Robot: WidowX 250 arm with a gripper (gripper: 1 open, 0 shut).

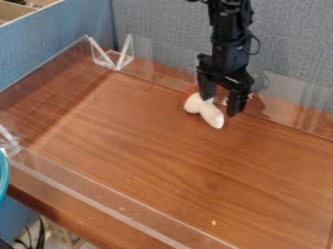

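My black gripper [223, 97] hangs at the back of the wooden table [156, 165], upper centre-right, open, with its fingers over and just behind a white elongated object [204, 111] that lies on the tabletop. A reddish part shows partly behind the fingers, too hidden to tell what it is.
A clear triangular bracket [111, 55] stands at the back left corner, and clear strips run along the table's edges. Grey and blue padded walls border the back and left. The middle and front of the tabletop are clear.
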